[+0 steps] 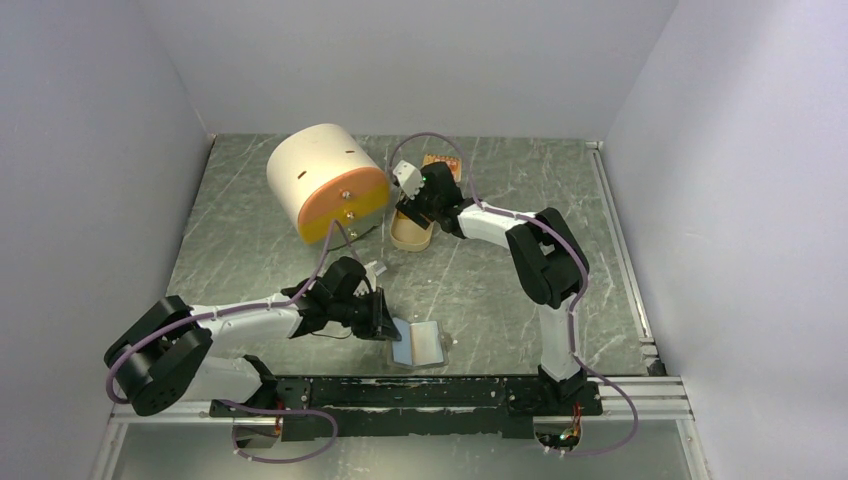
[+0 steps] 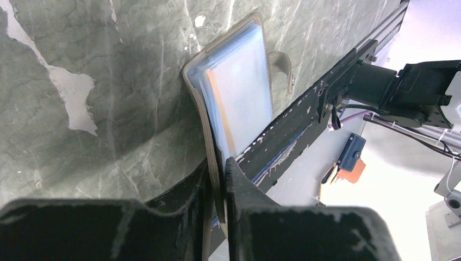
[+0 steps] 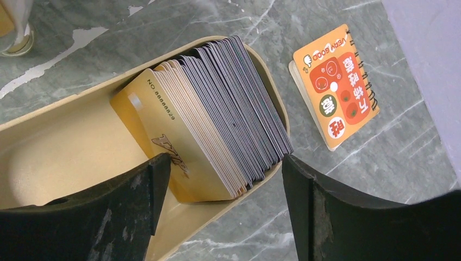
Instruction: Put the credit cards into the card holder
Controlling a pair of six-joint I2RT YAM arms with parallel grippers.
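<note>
The card holder (image 1: 426, 343) lies open near the front edge, clear sleeves showing. My left gripper is shut on its cover edge, seen running between the fingers in the left wrist view. At the back, a cream box (image 3: 70, 141) holds a packed row of cards (image 3: 234, 109), a gold one (image 3: 166, 136) at the front. My right gripper is open over the box, one finger at the gold card's face, the other by the rim at the row's far side.
An orange notebook (image 3: 334, 87) lies behind the box. A cream cylinder with an orange front (image 1: 315, 175) stands left of it. Grey walls surround the table; the table's middle right (image 1: 480, 310) is clear.
</note>
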